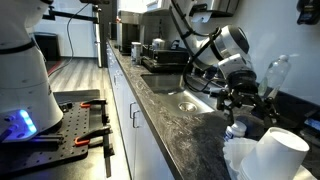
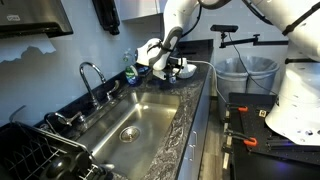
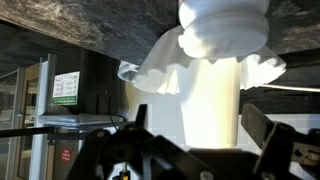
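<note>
My gripper is open above the counter's near end, its two dark fingers wide apart. A small white container (image 1: 236,130) with a bluish lower part stands on the counter just below the gripper. In the wrist view this white container (image 3: 218,30) shows at the top, beyond the fingertips and not between them. Beside it lies ruffled thin white material (image 1: 236,153), like paper filters. A large white tapered cylinder (image 1: 276,155) leans at the front right, next to the ruffled material; the white cylinder (image 3: 210,105) also appears lower in the wrist view, behind the gap.
A clear bottle (image 1: 276,72) stands by the wall behind the gripper. The sink (image 2: 135,132) lies further along the counter, with a dish rack (image 2: 45,155) beside it. Dark countertop (image 1: 180,120) left of the white things is bare.
</note>
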